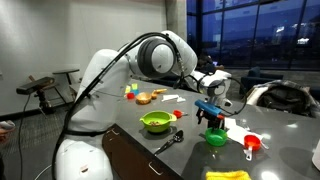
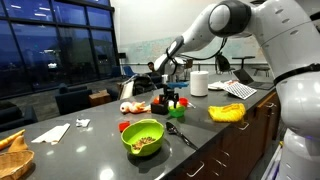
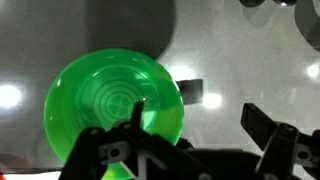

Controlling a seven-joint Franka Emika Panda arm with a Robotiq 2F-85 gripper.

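Observation:
Below my gripper is a round green bowl (image 3: pixel 110 98), empty as far as the wrist view shows. The two dark fingers stand wide apart, one overlapping the bowl's near right part and the other beyond its rim over the bare table. Nothing is between them. In exterior view 1 the green bowl (image 1: pixel 216 137) sits on the grey table just under the gripper (image 1: pixel 211 123). From exterior view 2 the same bowl (image 2: pixel 176 112) is partly hidden; whether a finger touches its rim, I cannot tell.
A light-green mixing bowl holding nuts (image 1: pixel 157 122) stands left of the bowl, with a black slotted utensil (image 1: pixel 168 142) between. To the right is a red pan (image 1: pixel 252 143); a yellow cloth (image 1: pixel 228 175) lies in front. A wicker basket (image 2: pixel 16 162) sits at the table's other end, with the light-green mixing bowl between.

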